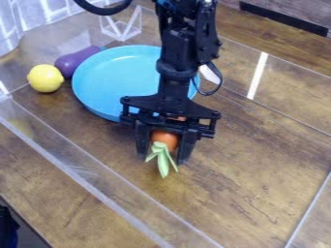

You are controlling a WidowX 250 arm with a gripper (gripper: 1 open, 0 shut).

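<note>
My black gripper [163, 143] is low over the wooden table, in front of a blue plate [101, 79]. An orange carrot [165, 138] with pale green leaves pointing toward the front sits between its fingers. The gripper's body hides much of the carrot, and whether the fingers press on it is unclear.
A yellow lemon [45, 78] and a purple eggplant [75, 61] lie left of the plate. Bare table [246, 165] stretches to the right and front. Clear strips cross the surface.
</note>
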